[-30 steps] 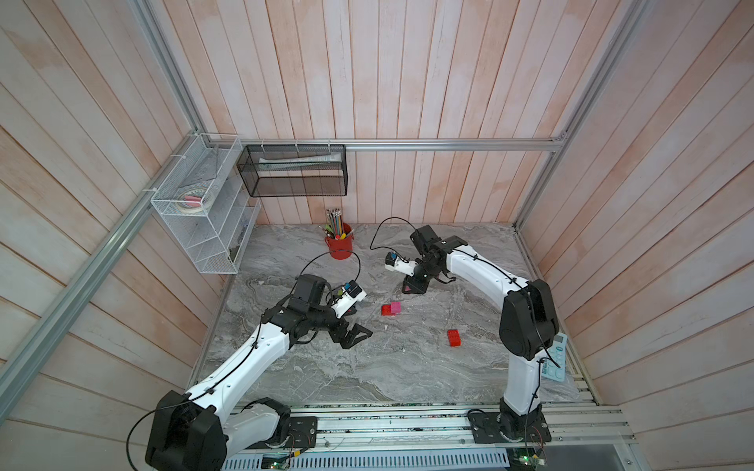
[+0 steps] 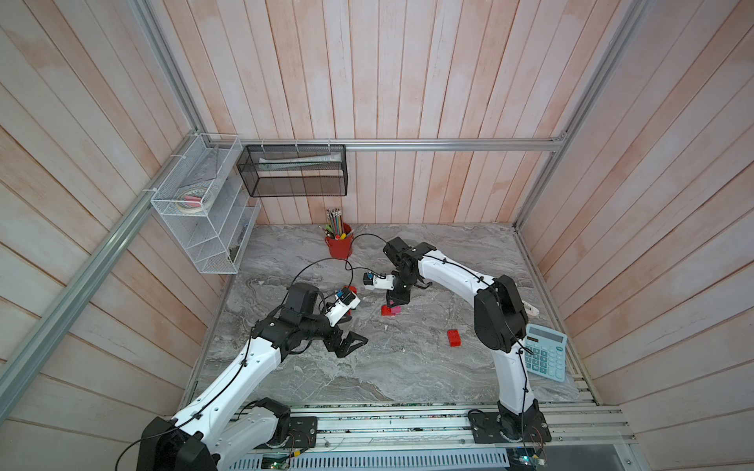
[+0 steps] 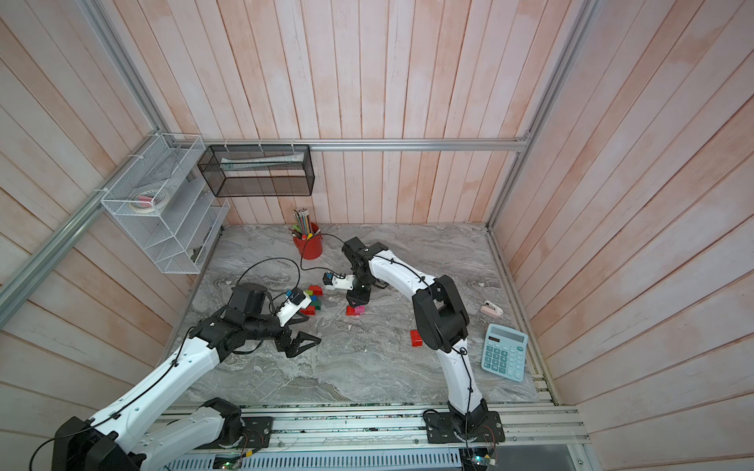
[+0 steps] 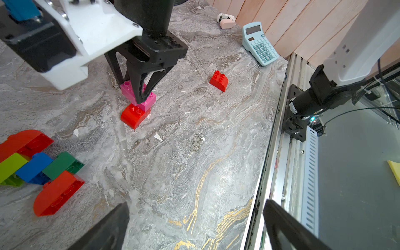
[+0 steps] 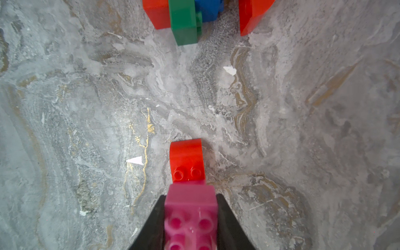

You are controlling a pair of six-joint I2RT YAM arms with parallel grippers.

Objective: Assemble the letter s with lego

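Observation:
A pink brick [image 5: 190,216] sits between the fingers of my right gripper [image 2: 395,300], which is shut on it. Close by this brick, in the left wrist view, is another pink brick [image 4: 145,102], joined to a red curved brick [image 4: 134,115] on the table. Whether the held brick touches the lower one I cannot tell. My left gripper [image 2: 349,342] hangs open and empty over the table, left of the pair. At the left of the left wrist view lie red [image 4: 58,193], green [image 4: 63,165], blue [image 4: 35,166] and lime [image 4: 12,168] bricks, grouped together with a second red one [image 4: 25,143].
Another red brick [image 4: 218,80] lies alone toward the right. A red pencil cup [image 2: 339,246] stands at the back, and a calculator [image 3: 504,351] at the right edge. Bare marble fills the front middle of the table.
Over the last second my right gripper has moved left and nearer the front, up to the red and pink pair. My left gripper has shifted slightly left and remains open.

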